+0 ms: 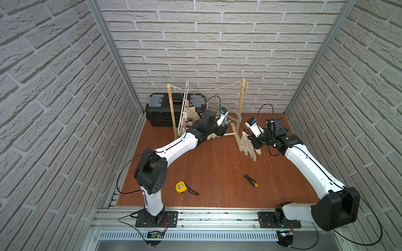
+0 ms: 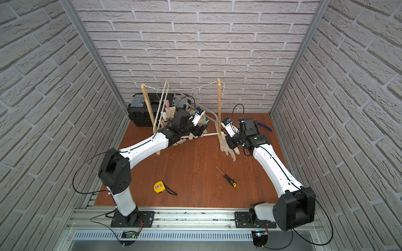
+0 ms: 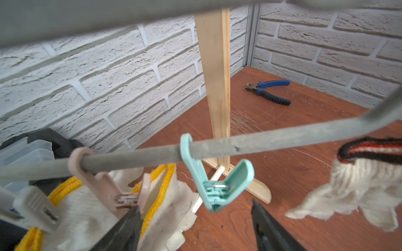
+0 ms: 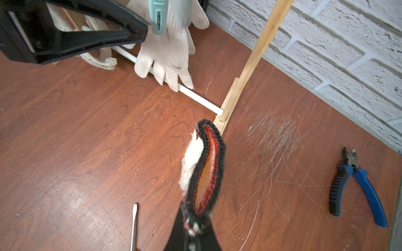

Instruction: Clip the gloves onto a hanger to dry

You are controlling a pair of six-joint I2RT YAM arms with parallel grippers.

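Observation:
A mint-green clip (image 3: 215,194) hangs with its jaws shut from the grey hanger bar (image 3: 272,138). My left gripper stands open, its blurred fingertips to either side of the clip and slightly lower, apart from it. On the right, a white glove (image 1: 248,146) with a black-and-red cuff (image 4: 215,154) dangles from my right gripper, which is shut on the cuff edge. This glove is apart from the clip. Another glove, with yellow trim (image 3: 161,196), hangs near a pink clip (image 3: 98,184); that clip's grip on it is unclear.
Wooden posts (image 1: 241,100) carry the line above the hanger. A black toolbox (image 1: 161,110) stands behind. Blue pliers (image 4: 353,186) lie at the right, a screwdriver (image 1: 248,177) and a yellow tape measure (image 1: 181,186) toward the front. The table's front middle is mostly clear.

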